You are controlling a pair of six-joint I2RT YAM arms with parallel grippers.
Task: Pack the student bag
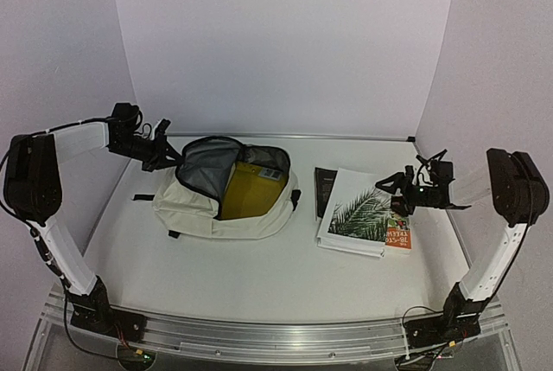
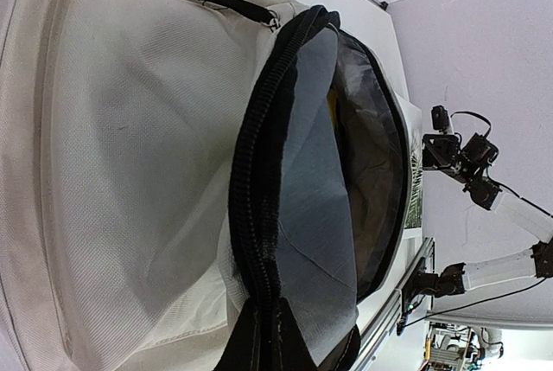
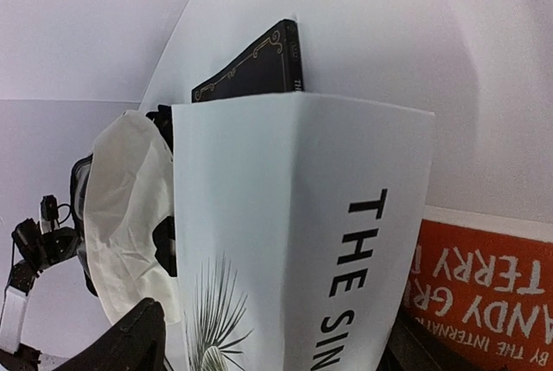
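Observation:
A cream backpack lies unzipped on the left of the table, a yellow-green item inside it. At its left, my left gripper is shut on the zipped edge of the flap, seen running between the fingers in the left wrist view. A thick white book with a palm-leaf cover lies across a black book and an orange book. My right gripper stands open, its fingers widely spread around the white book's spine side; contact on both sides cannot be told.
Bare white table lies in front of the bag and books, and a clear strip separates the two. Walls close in at the back and both sides. A dark strap sticks out left of the bag.

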